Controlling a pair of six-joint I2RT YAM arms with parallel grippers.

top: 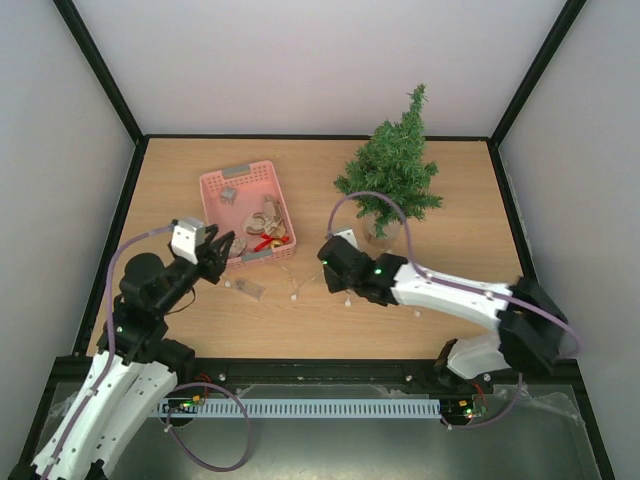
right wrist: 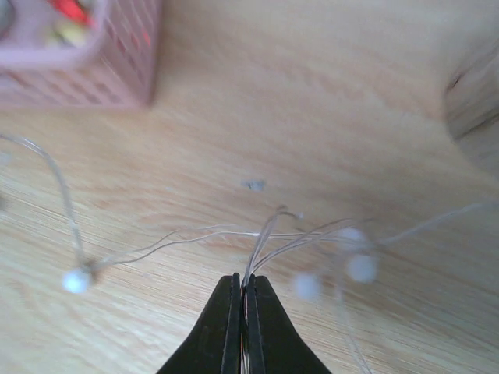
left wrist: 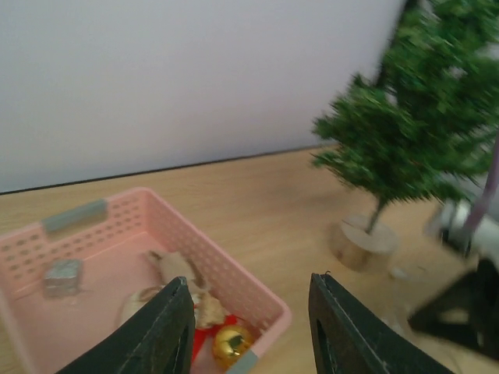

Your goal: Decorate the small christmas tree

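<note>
The small green tree point(top: 392, 160) stands upright in a wooden base point(left wrist: 363, 243) at the back right. A string of lights, thin wire point(right wrist: 199, 236) with small white bulbs point(right wrist: 76, 280), runs across the table. My right gripper is shut on the light wire, which passes between its fingertips. Left of it, my left gripper stands part open beside the basket's front corner, nothing between its fingers. The pink basket point(top: 212, 210) holds ornaments, among them a gold ball point(left wrist: 232, 344) with red ribbon and several beige pieces.
A small clear packet point(top: 248, 288) lies in front of the basket. Table between basket and tree is free, as is the back right corner. Walls enclose the back and both sides.
</note>
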